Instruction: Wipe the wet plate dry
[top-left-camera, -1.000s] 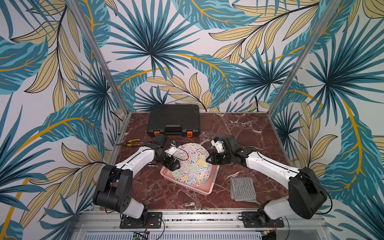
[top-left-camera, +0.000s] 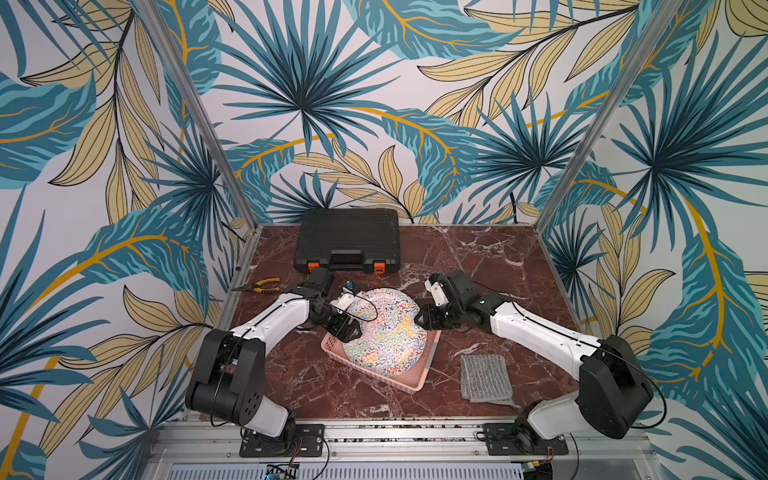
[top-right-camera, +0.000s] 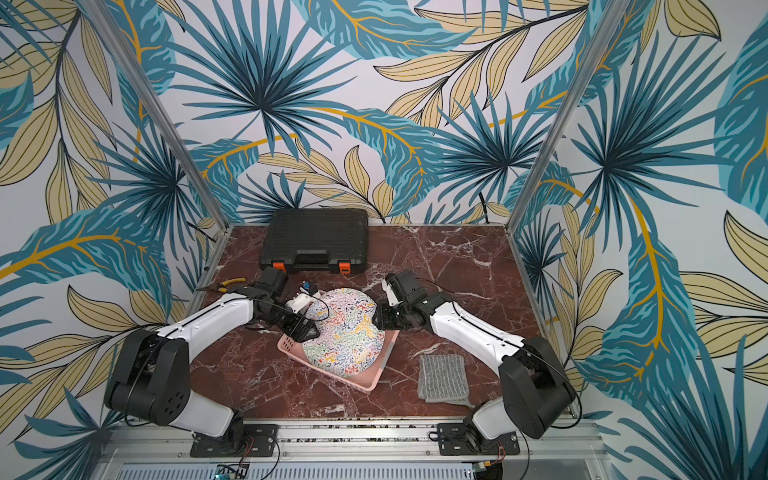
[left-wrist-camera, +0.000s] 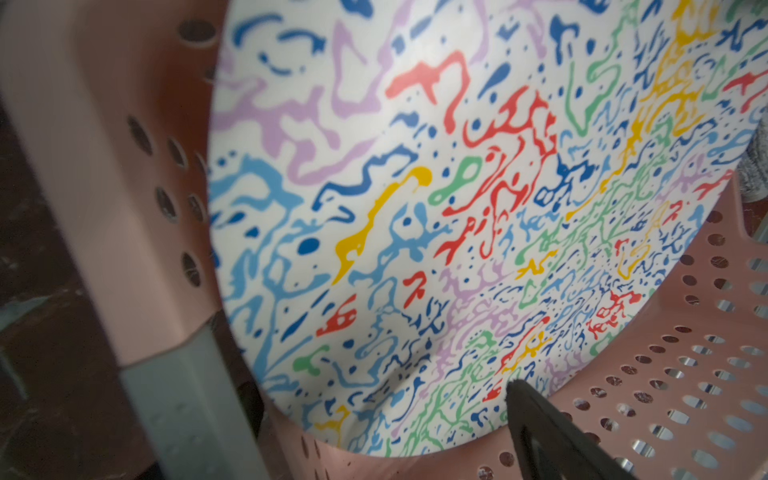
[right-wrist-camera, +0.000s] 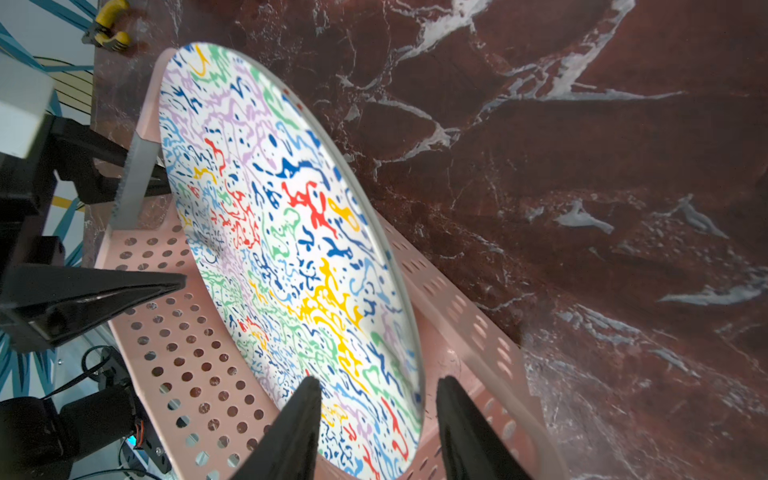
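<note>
The white plate (top-left-camera: 388, 336) with a multicoloured squiggle pattern leans tilted in a pink perforated basket (top-left-camera: 419, 379). At the basket's left side my left gripper (top-left-camera: 352, 329) is open; in the right wrist view one of its dark fingers (right-wrist-camera: 104, 292) reaches inside the basket, the other lies beyond the grey-handled rim. My right gripper stands open at the opposite side, the plate's edge running between its fingertips with space showing on both sides. A grey cloth (top-left-camera: 485, 377) lies flat on the table, right of the basket. Whether the plate is wet cannot be told.
A black case (top-left-camera: 348, 240) with orange latches sits at the back of the marble-patterned table. Yellow-handled pliers (top-left-camera: 264, 285) lie at the left edge. The table's back right is clear.
The plate and basket have shifted very slightly toward the front right since a second ago. My right gripper has moved by a small amount beside the plate. The left arm looks unmoved.
</note>
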